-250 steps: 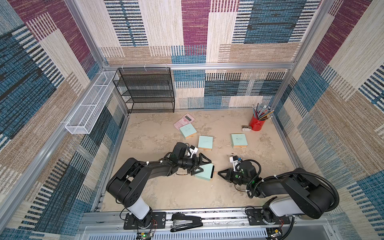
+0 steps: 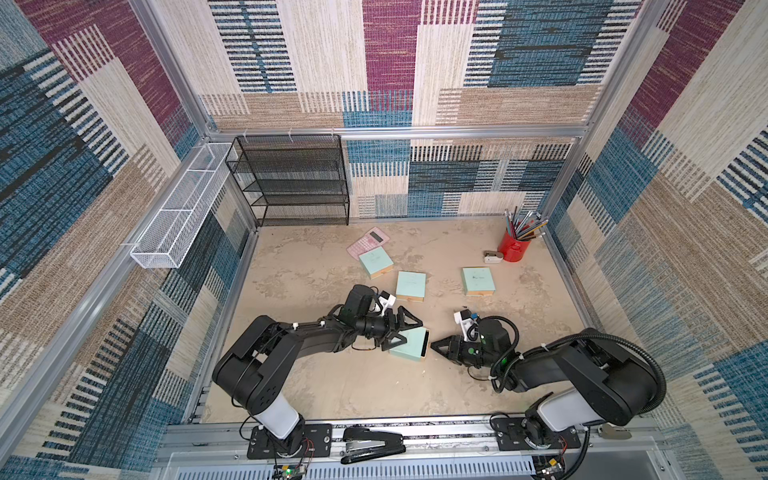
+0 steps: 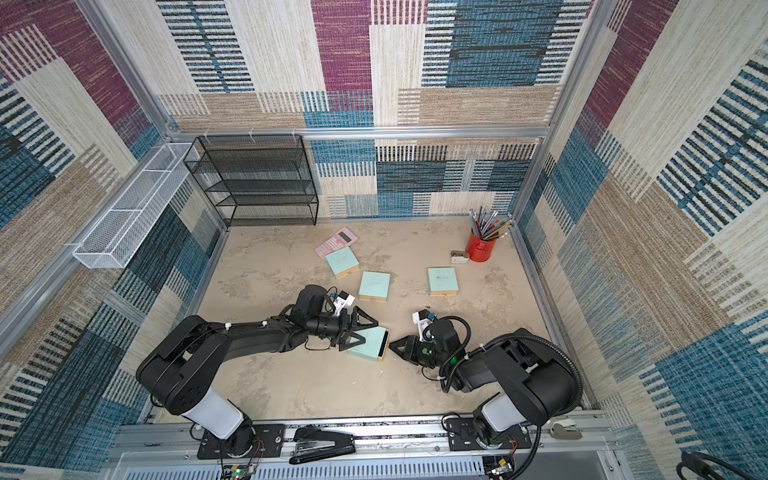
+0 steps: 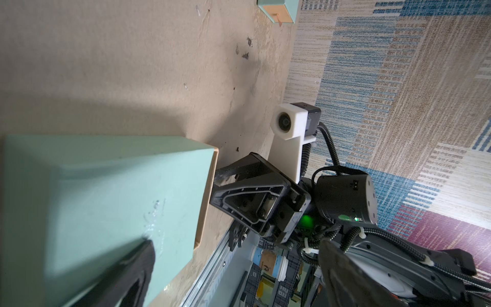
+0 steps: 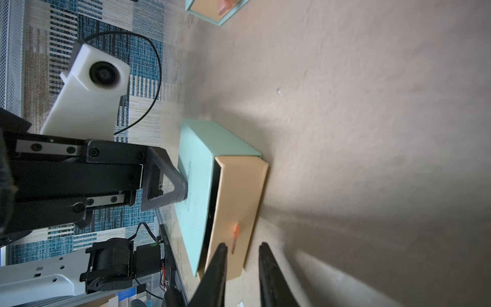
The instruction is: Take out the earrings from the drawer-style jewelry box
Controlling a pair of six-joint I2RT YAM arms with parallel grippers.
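A mint-green jewelry box [image 2: 409, 345] lies at the table's middle front. In the right wrist view its tan drawer front [image 5: 244, 194] stands slightly out, with a dark gap along the cover's edge. A small orange pull tab [image 5: 235, 230] sits on that front. My left gripper [image 2: 413, 333] is open over the box's cover; one blurred finger [image 4: 135, 271] shows against it in the left wrist view. Facing the drawer from the right is my right gripper, its fingers parted and nothing visibly held. The tab appears just beyond these fingertips. No earrings are visible.
Three similar mint boxes stand farther back: left [image 2: 376, 261], middle [image 2: 410, 285] and right [image 2: 477, 280]. A pink calculator [image 2: 369, 241], a red pen cup [image 2: 513, 246] and a black mesh rack [image 2: 292, 180] are behind. Table in front is clear.
My right gripper has shifted slightly left, closer to the drawer. The left arm and the box look unmoved.
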